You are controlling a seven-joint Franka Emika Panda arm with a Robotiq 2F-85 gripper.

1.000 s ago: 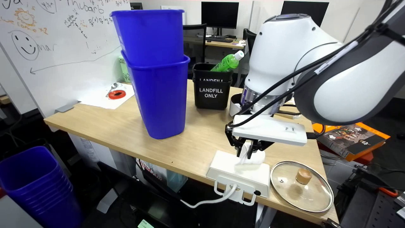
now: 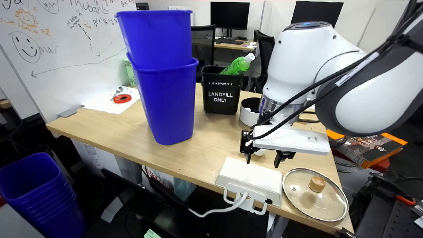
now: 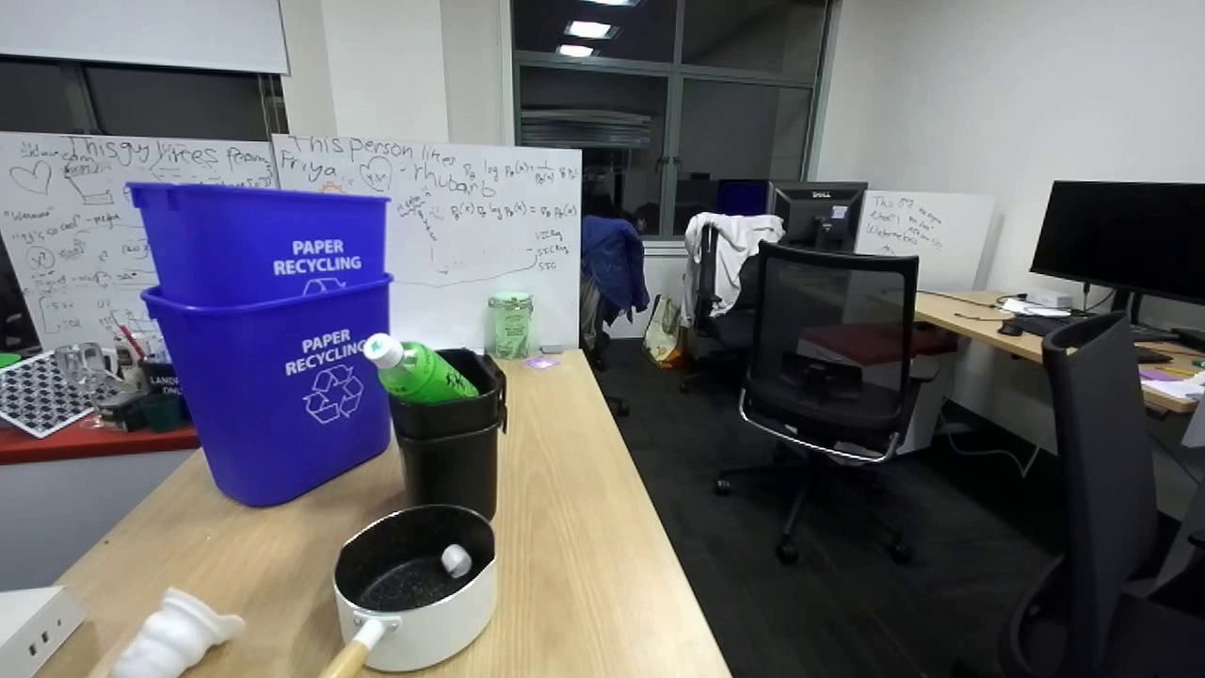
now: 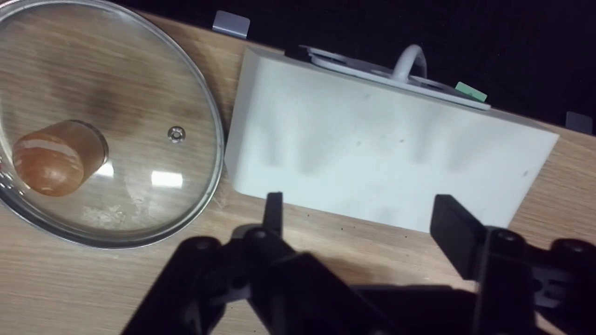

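Note:
My gripper (image 2: 262, 162) stands open behind the white box, its fingers apart with nothing between them. In the wrist view the same gripper spreads over bare table along the box's long edge. A white lumpy object (image 3: 175, 637) lies on the table at the lower left of exterior view 2, near the box. Only a bit of that white object (image 2: 259, 152) shows behind the gripper in exterior view 1; the wrist view does not show it. The white box (image 4: 369, 150) sits at the table edge.
Beside the box lies a glass lid (image 4: 139, 195) with a wooden knob. A white pot (image 3: 435, 621) holds a small white item. Black landfill bins (image 2: 220, 97) with a green bottle (image 2: 238, 65) and stacked blue bins (image 2: 168, 103) stand farther off. Table between blue bins and box is clear.
The gripper was closed on the white object over the box. Its fingers have since parted and let go, and the arm has shifted slightly right and down. The white object now sits behind the box.

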